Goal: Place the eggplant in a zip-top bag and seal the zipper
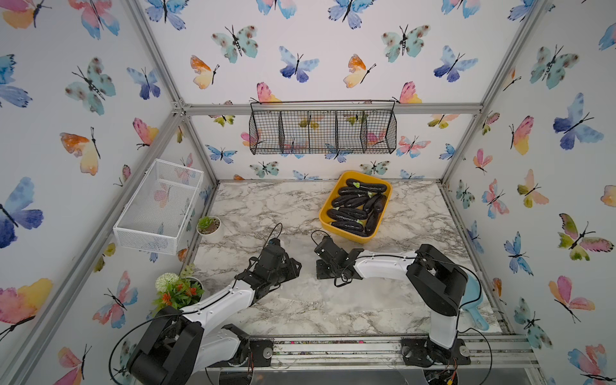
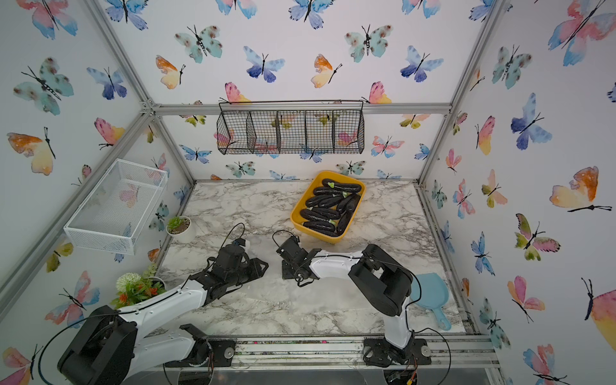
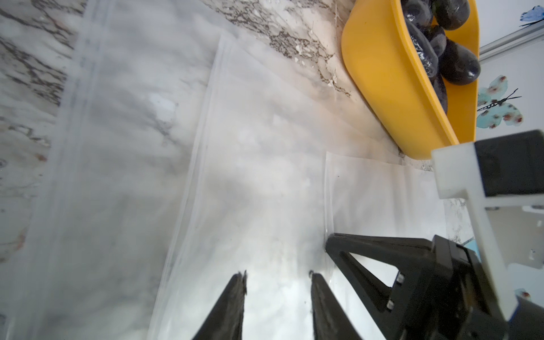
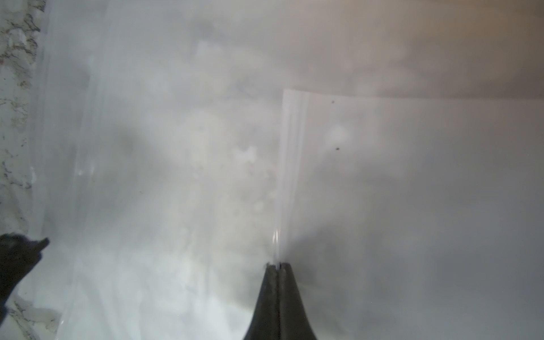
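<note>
Several clear zip top bags lie flat and overlapping on the marble table. The smallest-looking one on top, a zip top bag, has its zipper edge running into the tips of my right gripper, which is shut on that thin edge. In the left wrist view, the right fingers come in from the side over the same edge. My left gripper stands open above the layered bags, nothing between its fingers. Dark eggplants fill a yellow bin; none lies on the bags.
The yellow bin stands just behind the bags and my right arm. A light blue dustpan lies at the right, a small potted plant and a flowering plant at the left. Open marble lies left of the bin.
</note>
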